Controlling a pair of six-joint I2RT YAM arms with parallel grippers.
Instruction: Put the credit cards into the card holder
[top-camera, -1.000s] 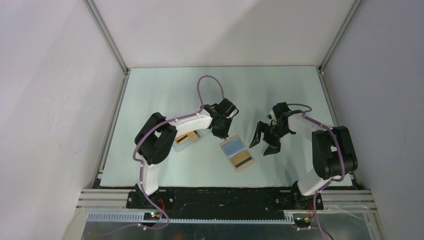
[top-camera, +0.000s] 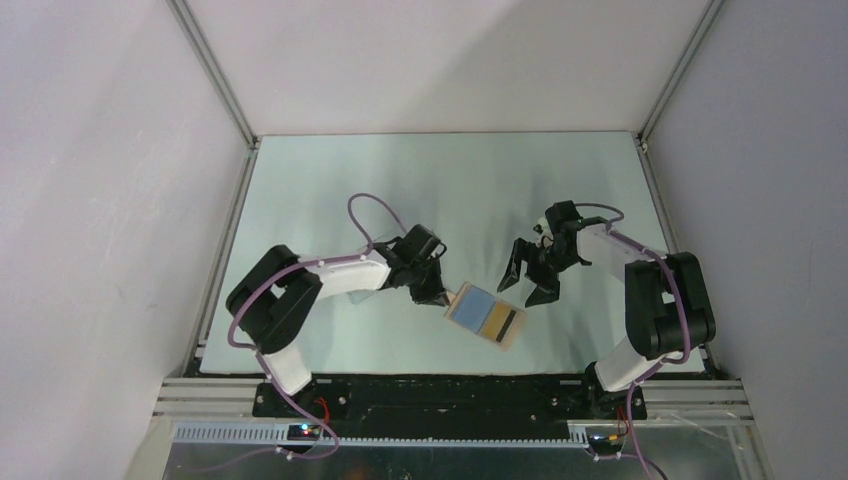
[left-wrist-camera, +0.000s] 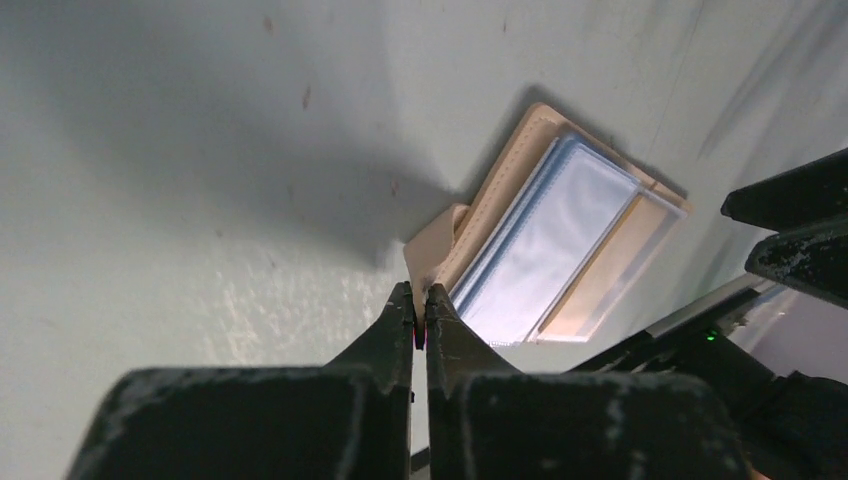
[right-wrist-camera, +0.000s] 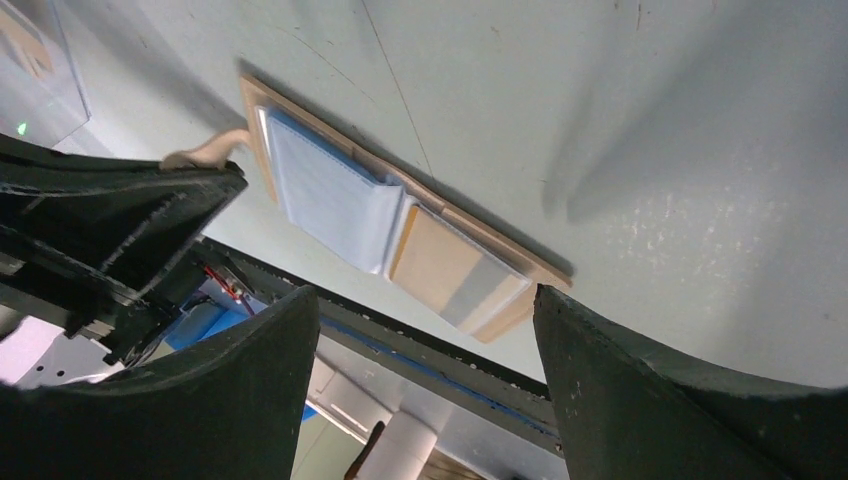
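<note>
The tan card holder (top-camera: 508, 336) lies on the white table with blue and gold cards on it, seen in all three views. In the left wrist view, my left gripper is shut on a thin tan tab (left-wrist-camera: 432, 245) at the holder's near end, which looks bent. My right gripper (top-camera: 528, 275) stands open just right of and above the holder, nothing between its fingers; in the right wrist view the holder lies beyond its fingers.
A clear tray (top-camera: 362, 298) sits mostly hidden under the left arm. The back of the table (top-camera: 450, 170) is clear, as is the front right.
My left gripper has moved toward the front left, and the holder has shifted right and turned with it. The right arm is almost unmoved.
</note>
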